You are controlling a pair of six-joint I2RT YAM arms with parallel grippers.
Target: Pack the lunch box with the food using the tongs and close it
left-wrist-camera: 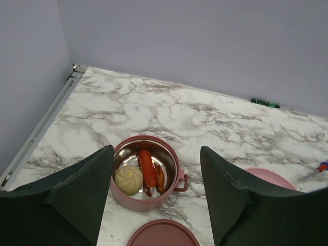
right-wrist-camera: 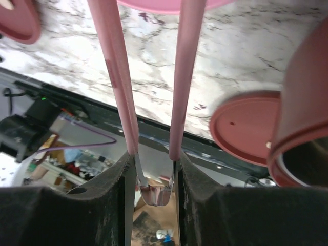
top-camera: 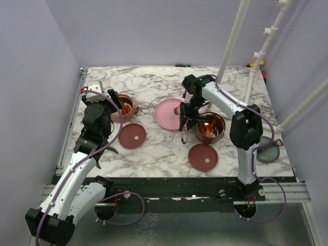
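My right gripper is shut on pink-handled tongs, gripping them near their metal bend; both pink arms stretch away from me. In the top view it hangs between the pink plate and the right pot. Orange-red food lies in that pot. A small brown thing shows at the plate's right side, partly hidden by the gripper. My left gripper is open and empty, over the table beside the left pot. That pot holds a pale swirled bun, a red sausage and a brownish piece.
Two round reddish lids lie flat in front of the pots. A glass lid lies at the right edge. White pipes cross the right side. The front middle of the table is clear; a green marker lies at the back middle.
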